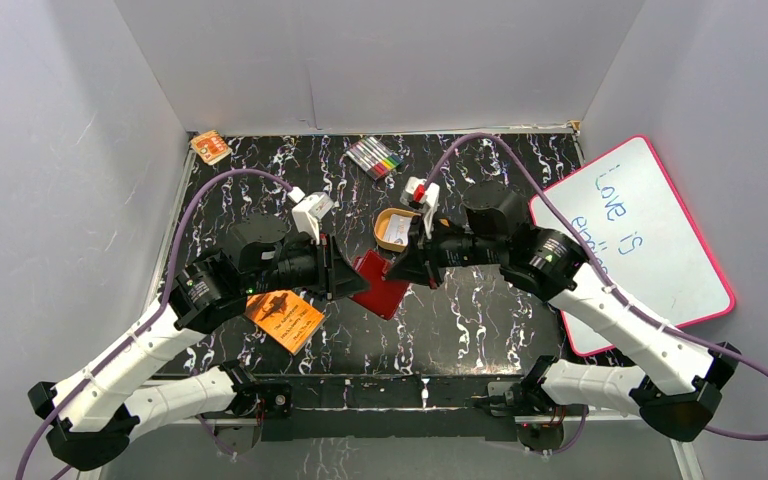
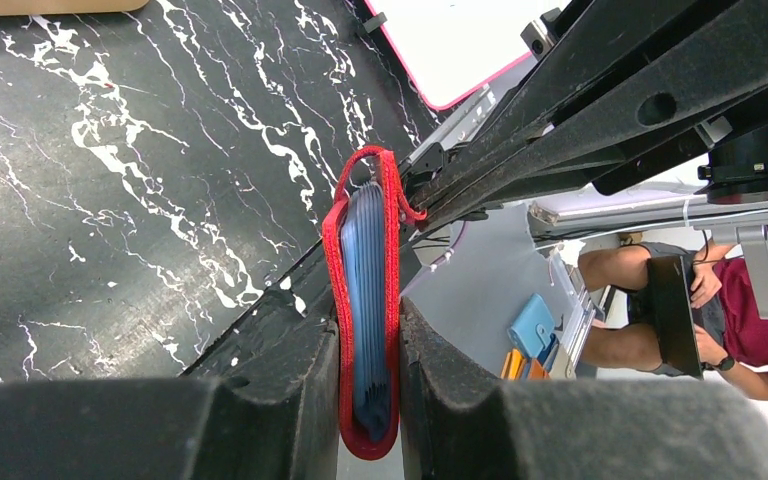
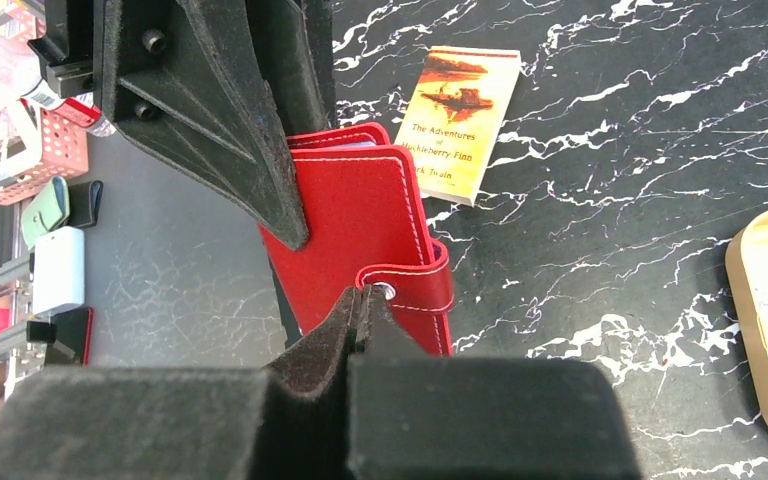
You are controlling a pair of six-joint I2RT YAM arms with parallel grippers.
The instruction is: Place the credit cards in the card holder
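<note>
My left gripper point(image 1: 356, 280) is shut on the red card holder point(image 1: 384, 290), which is upright in the left wrist view, its red rim point(image 2: 390, 240) around a stack of blue sleeves point(image 2: 367, 300). In the right wrist view my right gripper is shut, its tips at the holder's snap strap point(image 3: 415, 285); whether anything thin is between them is hidden. A tan tray point(image 1: 388, 230) with pale contents lies behind the holder.
An orange book point(image 1: 285, 318) lies front left, markers point(image 1: 372, 156) and a small orange packet point(image 1: 210, 147) at the back. A whiteboard point(image 1: 640, 250) covers the right side. Bare marble lies front centre.
</note>
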